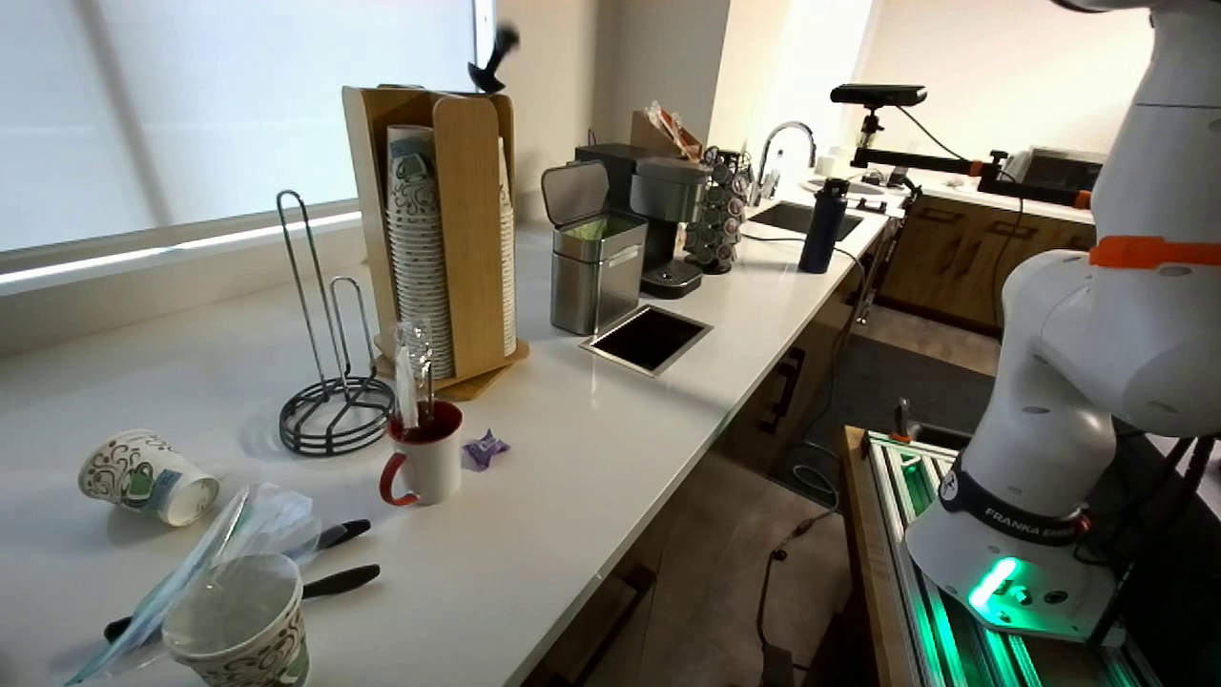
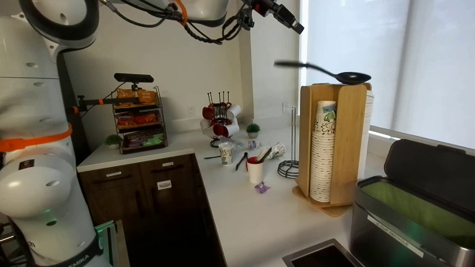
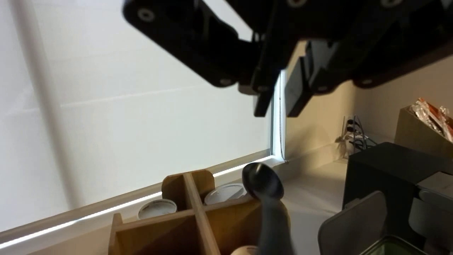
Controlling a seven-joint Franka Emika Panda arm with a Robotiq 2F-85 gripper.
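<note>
A black spoon (image 2: 352,78) lies with its bowl at the top of the wooden cup organizer (image 2: 348,142). Its blurred handle sticks out past the organizer into the air, tilted slightly upward in exterior view 2. In exterior view 1 the same spoon (image 1: 487,75) shows above the organizer's top edge. My gripper hangs above and apart from the spoon (image 3: 262,180); its fingertips have a narrow gap with nothing between them. The gripper (image 2: 299,28) is also seen high up in exterior view 2, left of the organizer.
Beside the organizer stand a wire holder (image 1: 335,414) and a red-and-white mug (image 1: 435,468) holding utensils. Paper cups (image 1: 147,475) and black-handled utensils (image 1: 341,580) lie nearby. A steel bin (image 1: 597,275) with its lid up stands near the square counter opening (image 1: 648,340).
</note>
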